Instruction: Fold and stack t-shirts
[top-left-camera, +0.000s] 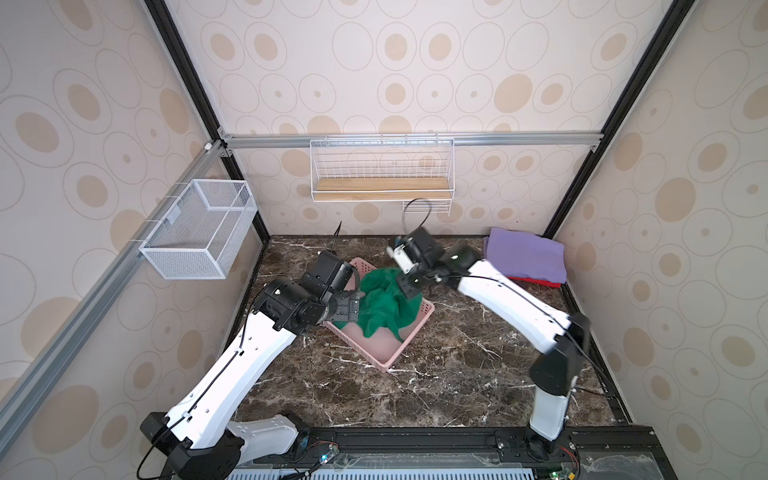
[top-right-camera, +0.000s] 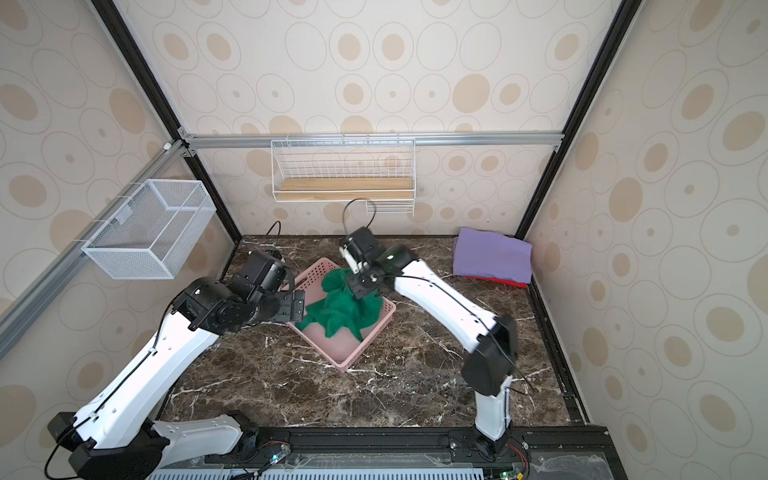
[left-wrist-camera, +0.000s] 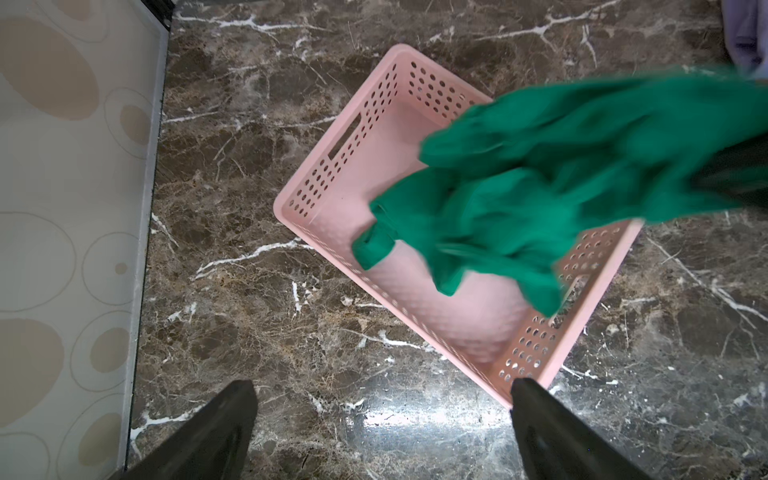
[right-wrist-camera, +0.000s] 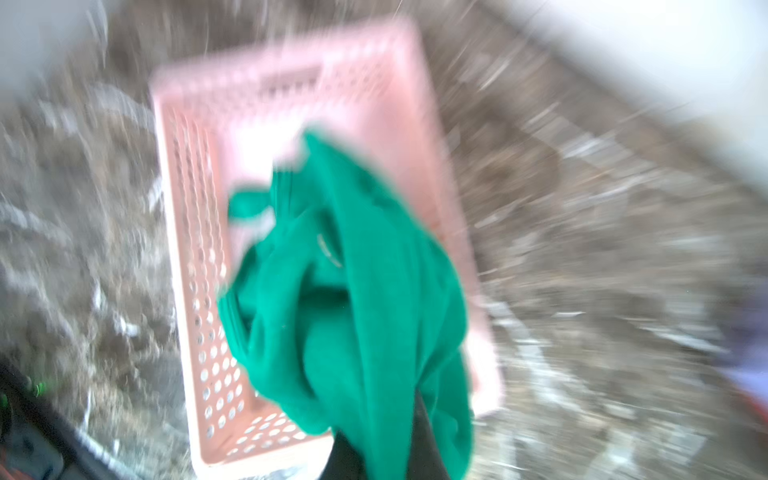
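A crumpled green t-shirt (right-wrist-camera: 344, 296) hangs from my right gripper, whose dark fingers are shut on a bunch of its cloth. In the left wrist view the green shirt (left-wrist-camera: 520, 192) stretches over the pink perforated basket (left-wrist-camera: 552, 360), its lower folds hanging in or over it, blurred. My left gripper stands open at the basket's near left, nothing between its fingers. Folded purple cloth (top-left-camera: 524, 254) lies at the back right of the table, with a red folded piece (top-left-camera: 534, 281) showing beneath it.
The dark marble table is bare in front of the basket (top-left-camera: 388, 360) and to its right. A white wire basket (top-left-camera: 200, 232) hangs on the left wall. A wire shelf (top-left-camera: 382, 188) is fixed to the back wall.
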